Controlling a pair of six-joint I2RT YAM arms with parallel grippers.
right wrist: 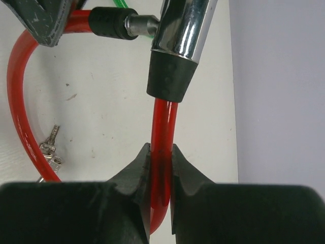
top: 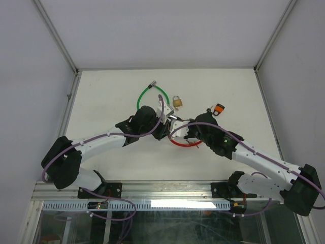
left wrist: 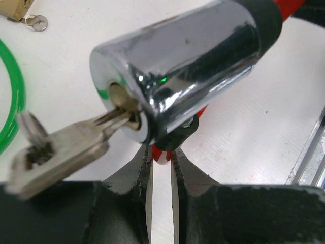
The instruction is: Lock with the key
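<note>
A chrome lock cylinder (left wrist: pixel 188 56) on a red cable (right wrist: pixel 19 96) is held above the table. A silver key (left wrist: pixel 61 157) sits in the keyhole at the cylinder's end. In the right wrist view the cable's other end, a black sleeve with a metal tip (right wrist: pixel 141 25), meets the cylinder's side. My left gripper is shut on the red cable by that black sleeve. My right gripper has its fingers close against the red cable below the cylinder's black collar (right wrist: pixel 171 76). From above, the arms hide most of the lock.
A green cable lock (top: pixel 142 96) lies behind the grippers, beside a brass padlock (top: pixel 177 101) with small keys (left wrist: pixel 36 23). An orange and black object (top: pixel 218 109) lies to the right. Loose keys (right wrist: pixel 51 147) rest on the table inside the red loop.
</note>
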